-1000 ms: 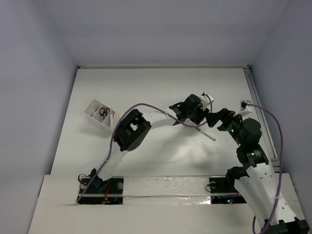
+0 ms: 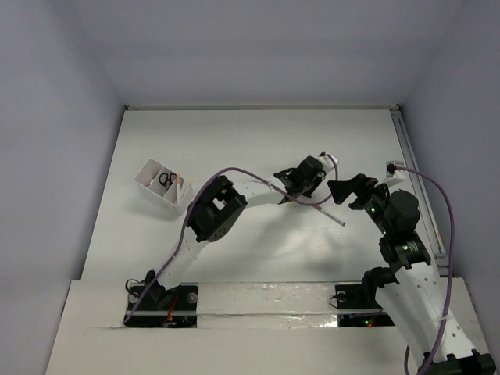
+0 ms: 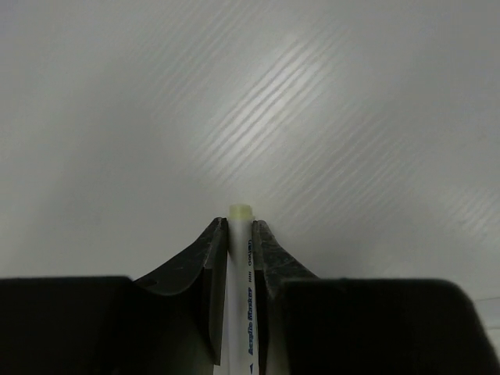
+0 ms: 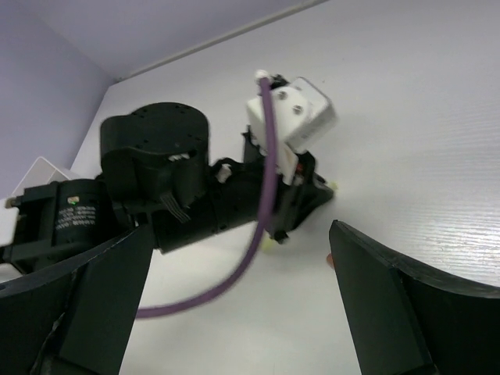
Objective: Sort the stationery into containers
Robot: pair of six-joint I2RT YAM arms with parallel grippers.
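A white marker (image 3: 241,312) with a pale yellow end stands between the fingers of my left gripper, which is shut on it. In the top view, a slim white pen (image 2: 331,217) lies on the table below that gripper. A white divided container (image 2: 146,176) at the left holds black scissors (image 2: 166,179) and other items. My right gripper (image 2: 338,189) is open at the table's right side; in the right wrist view its fingers (image 4: 406,308) are wide apart, with the left arm beyond them.
The white table (image 2: 195,133) is clear along the back and front middle. Grey walls enclose it at back and sides. Purple cables (image 2: 447,234) run over both arms.
The left gripper has shifted slightly in the top view, a little toward the left since about a second ago. The right arm looks unmoved.
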